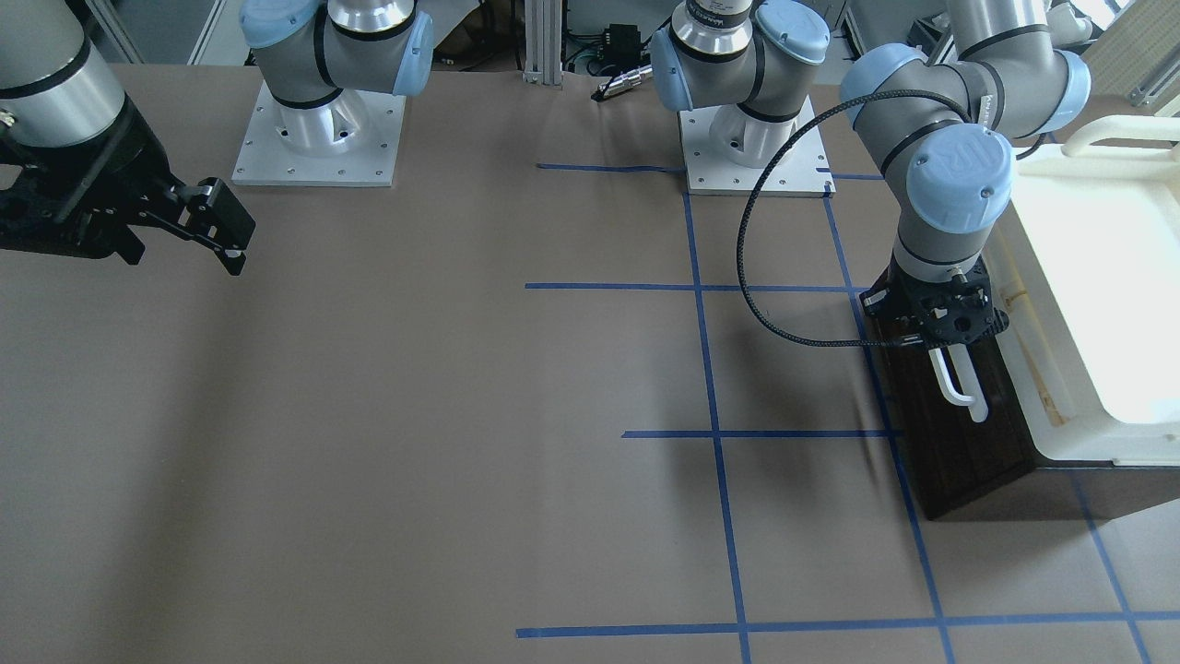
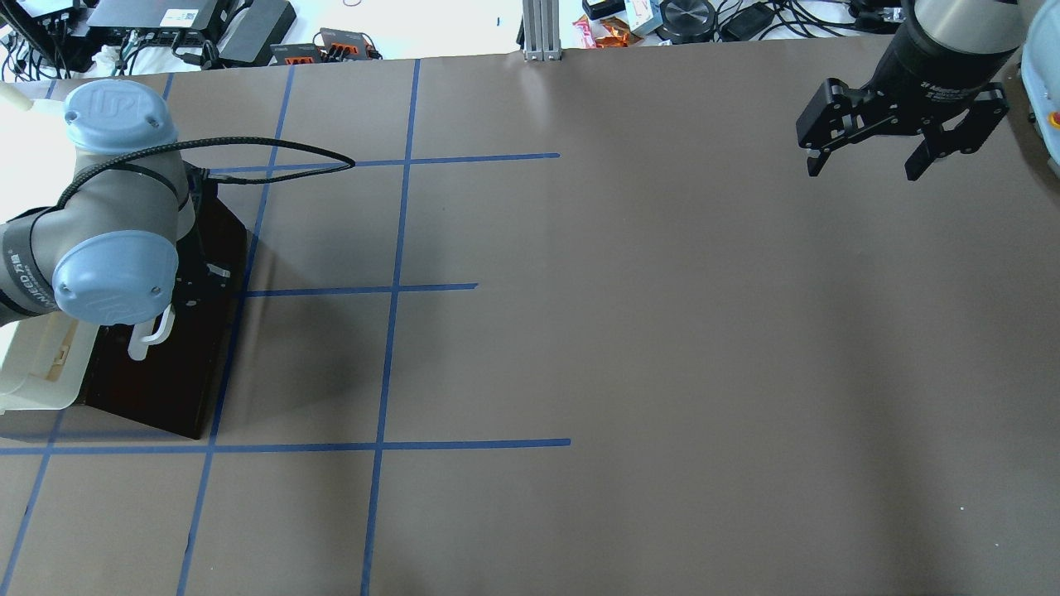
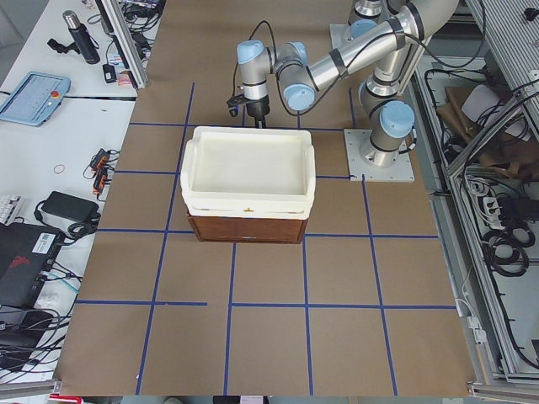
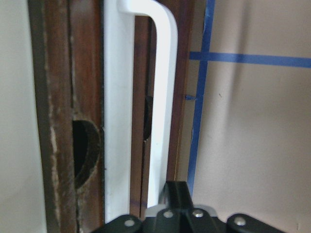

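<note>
A dark wooden box (image 1: pixel 951 454) holds a white liner tray (image 3: pixel 248 168). The black gripper is at the box's side; in the left wrist view a white handle (image 4: pixel 116 111) stands in front of it, against dark wood with round holes. The same white handle (image 1: pixel 960 387) shows below the gripper in the front view. Whether the fingers are shut on it cannot be told; the fingertips are hidden or unclear.
Another black gripper (image 2: pixel 899 124) hangs over the open floor at the far side. Two more arm bases stand at the back. The taped floor (image 1: pixel 498 420) between them is clear.
</note>
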